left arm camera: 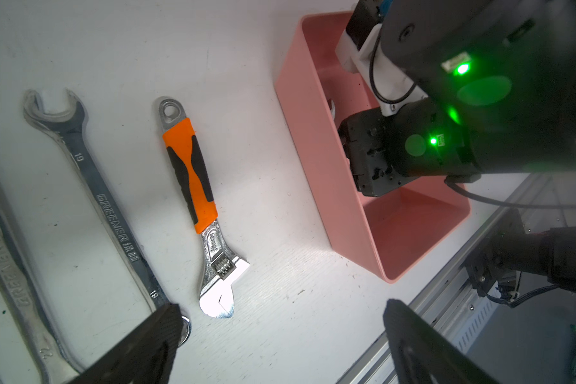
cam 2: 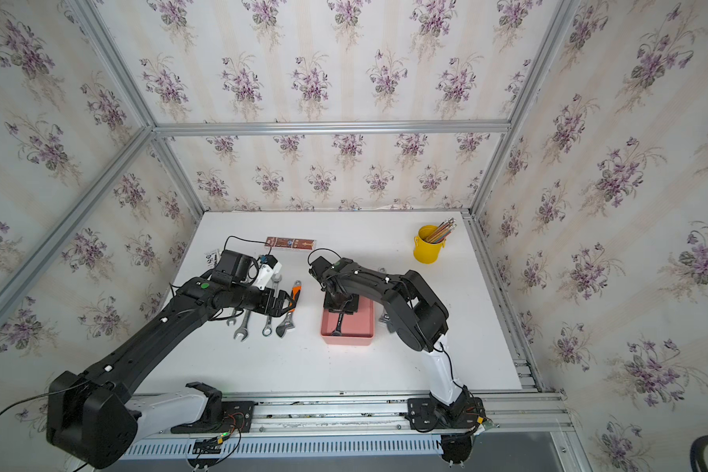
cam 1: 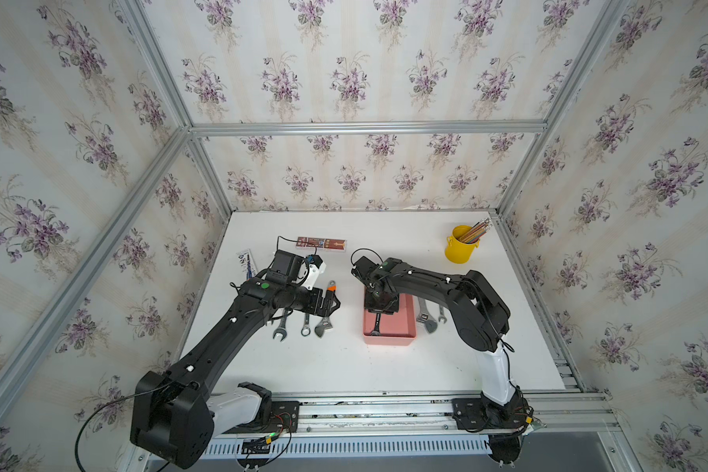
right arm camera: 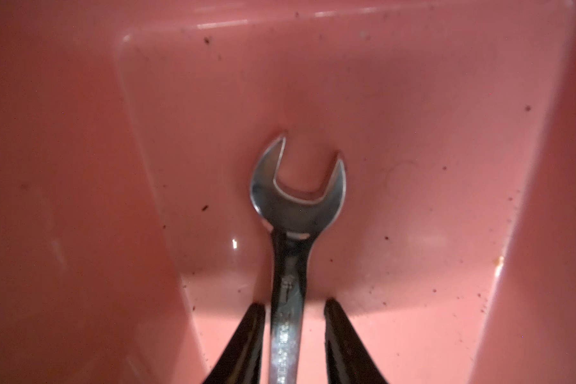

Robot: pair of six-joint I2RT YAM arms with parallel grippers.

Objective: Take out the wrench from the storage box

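Note:
Inside the pink storage box (cam 1: 401,340) lies a metal open-ended wrench (right arm camera: 293,211), flat on the bottom, its forked head pointing up in the right wrist view. My right gripper is lowered into the box, its fingers (right arm camera: 244,348) on either side of the wrench's shaft. Its fingers are part open; a gap shows between the shaft and the right-hand finger, a narrower one on the left. The wrench's other end is out of that view. To the left of the box, above the table, my left gripper stands open and empty.
Below the left gripper lie an orange-handled adjustable wrench (left arm camera: 195,172) and several spanners (left arm camera: 112,214). More tools (cam 1: 426,317) lie right of the box. A yellow bucket (cam 1: 459,250) stands at the back right. The table's front middle is clear.

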